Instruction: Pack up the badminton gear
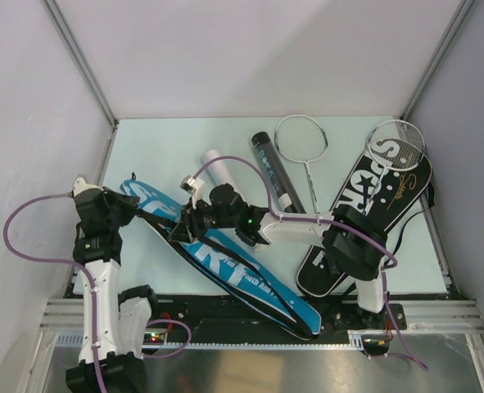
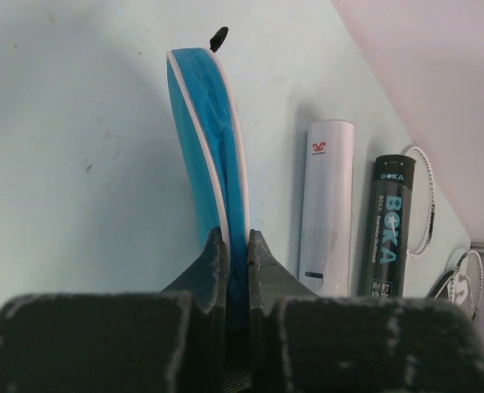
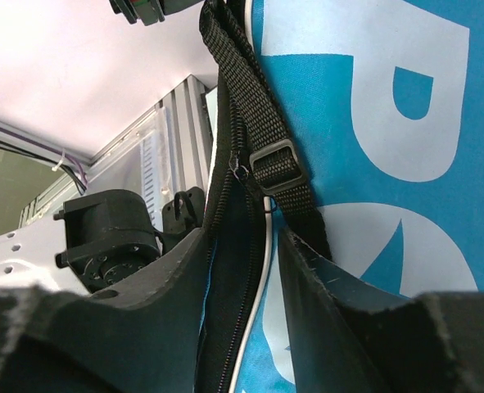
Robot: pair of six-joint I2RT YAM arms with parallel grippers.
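A blue racket bag [image 1: 275,305] lies diagonally across the table, its black zip and strap [image 3: 270,164] along one edge. My left gripper is shut on the bag's upper-left end. My right gripper is low over the zip edge beside the strap buckle, its fingers part open; whether anything is between them is unclear. A white tube [image 2: 327,205] and a black BOKA tube [image 2: 386,221] lie behind the bag. Two white rackets [image 1: 300,138] are at the back right, one on a black bag [image 1: 360,187].
The pale table [image 1: 160,147] is clear at the back left. Walls and metal rails border it. The blue bag's lower end reaches past the front edge.
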